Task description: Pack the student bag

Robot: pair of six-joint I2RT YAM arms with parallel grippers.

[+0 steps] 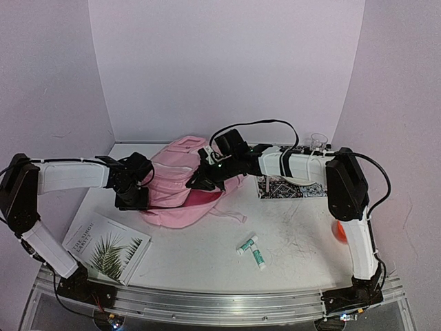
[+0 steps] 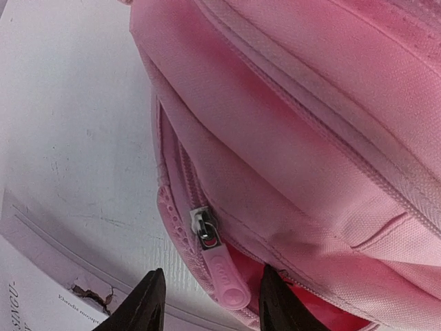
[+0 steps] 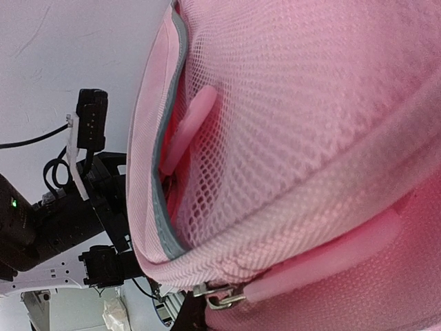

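The pink bag (image 1: 176,183) lies on the table with its mouth partly open, its red inside showing in the left wrist view. My left gripper is open at the bag's near left edge, its fingers either side of a pink zipper pull (image 2: 224,276). At the bag's upper flap is my right gripper (image 1: 196,185). In the right wrist view, one dark finger (image 3: 187,314) shows beside a zipper pull (image 3: 331,258); cloth hides the other, so whether the gripper is open or shut is unclear. A white book (image 1: 107,248) with palm leaves lies at front left.
Two glue sticks (image 1: 258,256) lie front of centre. Behind the right arm are a black-and-white patterned item (image 1: 282,189) and a clear glass (image 1: 318,141). An orange round thing (image 1: 338,231) is partly hidden by that arm. The front right table is mostly clear.
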